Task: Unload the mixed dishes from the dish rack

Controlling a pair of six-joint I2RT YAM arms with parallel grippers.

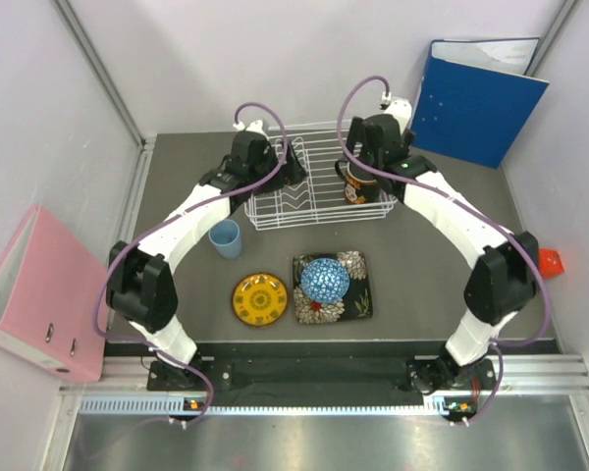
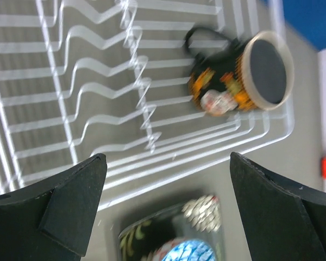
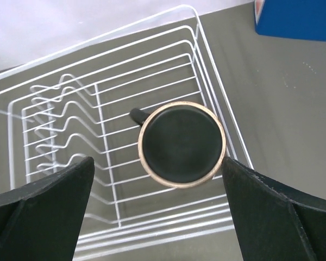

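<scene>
A black mug with an orange flower pattern [image 1: 359, 188] stands at the right end of the white wire dish rack [image 1: 299, 219]; it is the only dish I see in there. In the right wrist view the mug [image 3: 182, 144] shows its dark inside and brown rim, its handle toward the upper left. Above it my right gripper is open, fingers wide apart. My left gripper hangs open over the rack's left part, nothing between its fingers. Outside the rack lie a blue cup [image 1: 226, 238], a yellow plate [image 1: 259, 299], and a blue patterned bowl [image 1: 325, 281] on a dark floral square plate [image 1: 357, 306].
A blue binder [image 1: 476, 108] stands at the back right, and a pink binder [image 1: 54, 304] at the left. A small red object [image 1: 550, 263] lies by the right wall. The table's right front area [image 1: 422, 285] is clear.
</scene>
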